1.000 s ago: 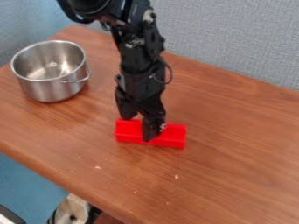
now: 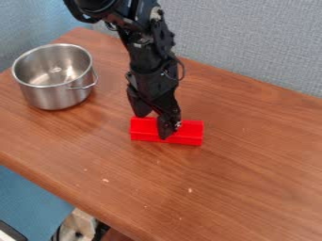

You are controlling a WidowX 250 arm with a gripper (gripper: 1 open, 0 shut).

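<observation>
A bright red block (image 2: 185, 136) lies lengthwise on the wooden table (image 2: 239, 184). My black gripper (image 2: 156, 123) is down over the block from above, open, with its fingers at the block's upper edge and around its middle. Whether the fingertips touch the block is hard to tell.
A steel pot (image 2: 55, 92) with a wire handle stands at the left, apart from the gripper. The right and front of the table are clear. The table's edge runs along the lower left, and a grey wall stands behind.
The red block has shifted slightly up the frame and a little to the right, away from the table's front edge. My gripper has moved a little the same way.
</observation>
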